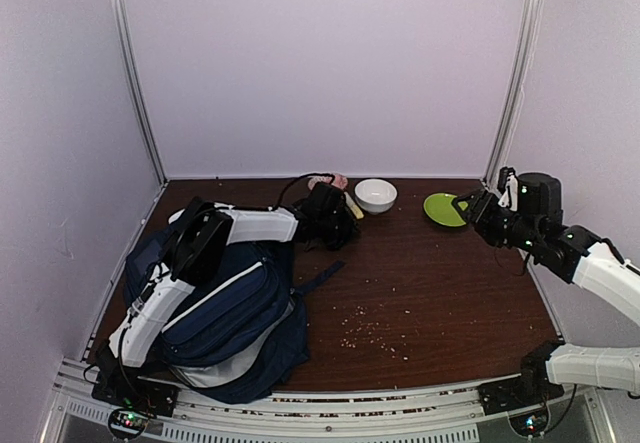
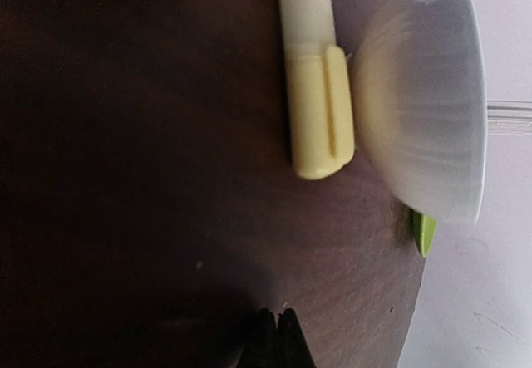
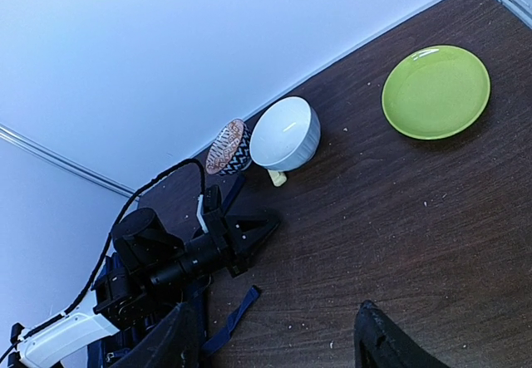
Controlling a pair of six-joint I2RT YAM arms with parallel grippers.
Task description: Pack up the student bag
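The navy backpack (image 1: 235, 308) lies on the left of the table, partly behind the left arm. A thick white marker with a pale yellow cap (image 2: 320, 123) lies on the table beside the white bowl, its far end out of the left wrist view. In the top view its yellow part (image 1: 354, 206) shows between my left gripper and the bowl. My left gripper is shut, low over the table and apart from the marker, with nothing seen between its tips. At the right side my right gripper hangs with its fingers apart and empty.
At the back stand the white bowl (image 1: 376, 195) and a patterned bowl (image 3: 229, 148), with a green plate (image 1: 445, 209) farther right. A bag strap (image 1: 320, 278) reaches onto the table. Small crumbs (image 1: 365, 331) dot the otherwise clear middle and front.
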